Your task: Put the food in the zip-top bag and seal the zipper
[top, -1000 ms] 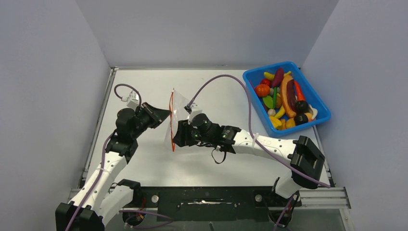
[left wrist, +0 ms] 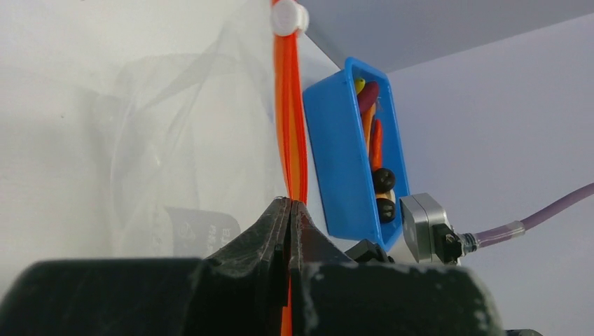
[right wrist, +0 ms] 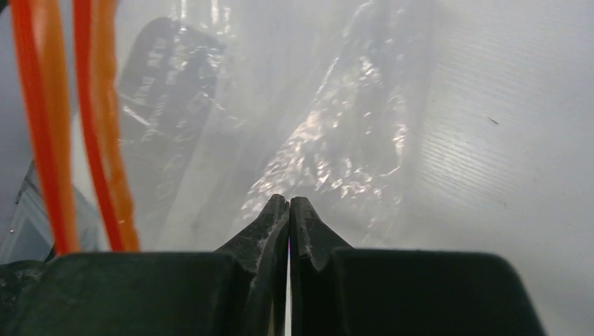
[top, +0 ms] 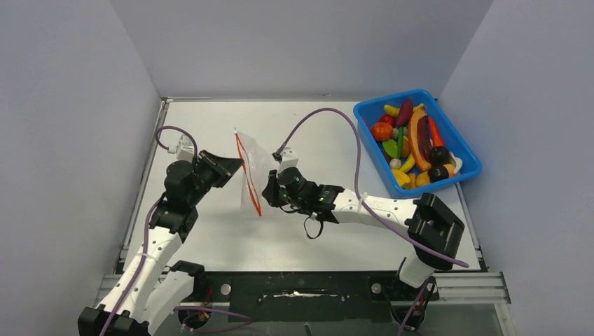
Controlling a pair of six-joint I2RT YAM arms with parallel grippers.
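My left gripper (top: 242,163) is shut on the orange zipper edge of the clear zip bag (left wrist: 203,133), about midway along its length. The bag hangs down from there, and its zipper edge (left wrist: 288,105) carries a white slider (left wrist: 285,17) at the far end. My right gripper is shut with nothing between its fingertips. In the right wrist view the zipper edge (right wrist: 105,133) passes to the left, outside the fingers, as two separated orange strips. Clear film lies behind these fingers. No food shows inside the bag.
A blue basket (top: 459,143) of toy fruit and vegetables stands at the back right; in it are a tomato (top: 382,131) and a red pepper (top: 434,131). The white table (top: 210,245) is bare around the bag. Purple hoses (top: 358,161) loop above the arms.
My right gripper has gone from open to shut and has drawn right, away from the zipper edge. Its fingers missed the bag's orange zipper edge and came away empty. The left gripper shifted slightly left with the bag, whose zipper now slants.
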